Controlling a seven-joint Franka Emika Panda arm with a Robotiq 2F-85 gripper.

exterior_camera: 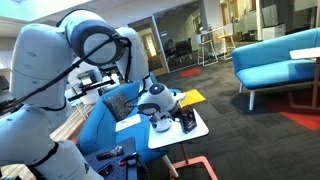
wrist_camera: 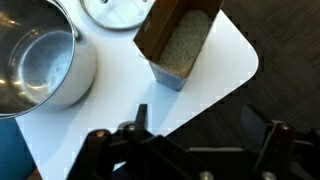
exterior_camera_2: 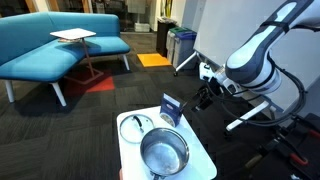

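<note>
A small box (wrist_camera: 184, 42) with brown sides and a greyish, speckled surface inside its edges stands near the edge of the white tabletop (wrist_camera: 105, 128). In the second exterior view the box (exterior_camera_2: 171, 108) is dark blue-grey and upright. A metal pot (exterior_camera_2: 165, 152) stands open beside it, and the pot (wrist_camera: 38, 58) is cut off at the left in the wrist view. The round lid (exterior_camera_2: 132, 128) lies flat behind the pot. My gripper is open and empty, its fingers (wrist_camera: 141, 116) wide apart. It hovers beside the box, apart from it.
Dark carpet (wrist_camera: 228, 115) lies past the tabletop edge under my gripper. A blue sofa (exterior_camera_2: 60, 58) and a small white side table (exterior_camera_2: 72, 35) stand farther off. Another blue seat (exterior_camera: 95, 125) borders the tabletop. Bare tabletop shows beside the pot.
</note>
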